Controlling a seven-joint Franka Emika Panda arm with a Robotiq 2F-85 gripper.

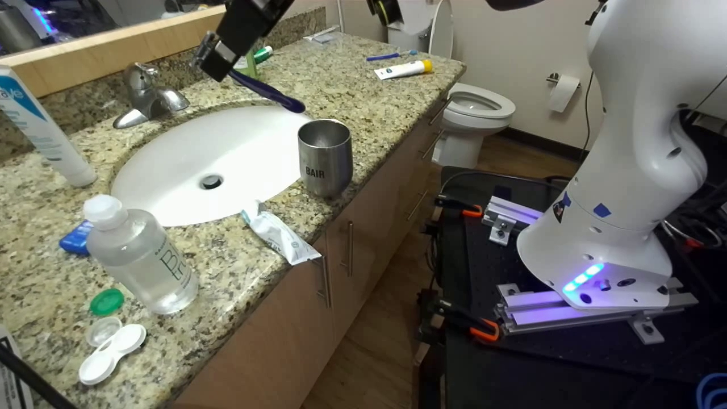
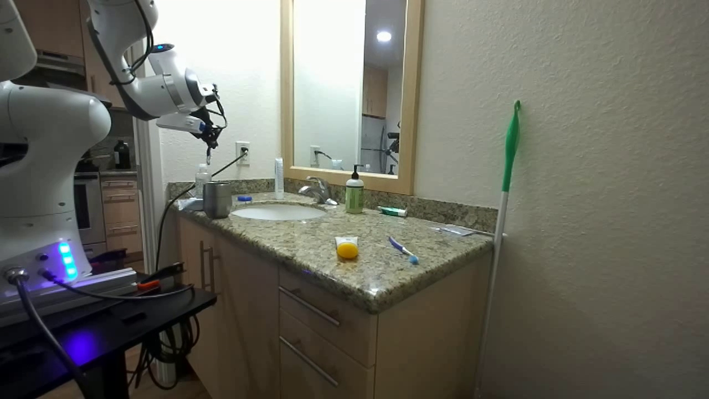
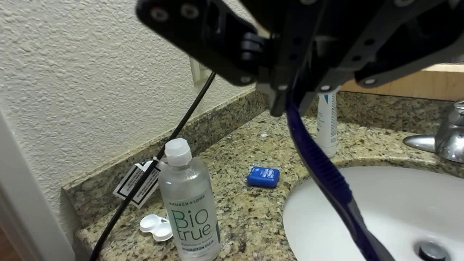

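Observation:
A dark purple toothbrush point(image 3: 319, 167) is pinched in my gripper, its handle slanting down and to the right in the wrist view. From exterior view 1, the gripper point(image 1: 216, 62) hangs over the far part of the sink, and the toothbrush point(image 1: 269, 92) points toward the steel cup, apart from it and higher. That cup point(image 1: 325, 158), marked BAIR, stands upright on the counter between the sink and the front edge. The end of the toothbrush inside the fingers is hidden.
Around the white sink point(image 1: 160, 177) stand a clear solution bottle point(image 1: 146, 262), an upright white tube point(image 1: 47, 133) and a faucet point(image 1: 146, 99). A crumpled tube point(image 1: 279, 235) overhangs the front edge. Another toothbrush point(image 2: 402, 249) and a yellow-capped tube point(image 2: 347, 247) lie on the open counter.

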